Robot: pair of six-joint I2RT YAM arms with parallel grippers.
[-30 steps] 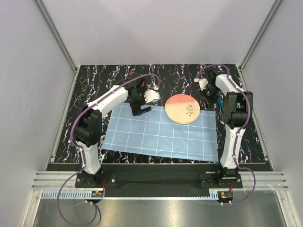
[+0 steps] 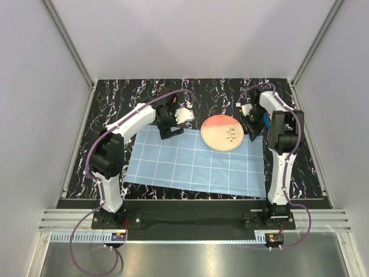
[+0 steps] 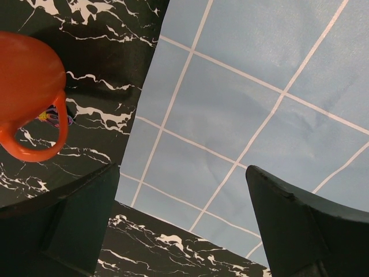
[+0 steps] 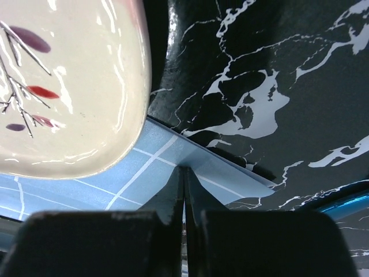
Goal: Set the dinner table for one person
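A blue placemat [image 2: 184, 164] with a white grid lies on the black marbled table. Across its far edge rests a cream plate [image 2: 222, 134] with a pink rim section and a painted twig. My right gripper is shut at the mat's far right corner, just right of the plate; no cloth shows clearly between its fingers. Over the mat's far left part, my left gripper [image 2: 173, 134] stands open, with only mat and table below its fingers. An orange-red mug [image 3: 29, 81] with its handle stands beyond the mat, partly cut off in the left wrist view.
Something shiny blue [image 4: 349, 205] lies on the table right of the mat, mostly covered by the right arm in the top view. The near part of the mat is bare. Walls stand at the back and both sides.
My right gripper has come nearer, from beyond the mat's far edge onto its far right corner. The left arm, plate and mat look unmoved.
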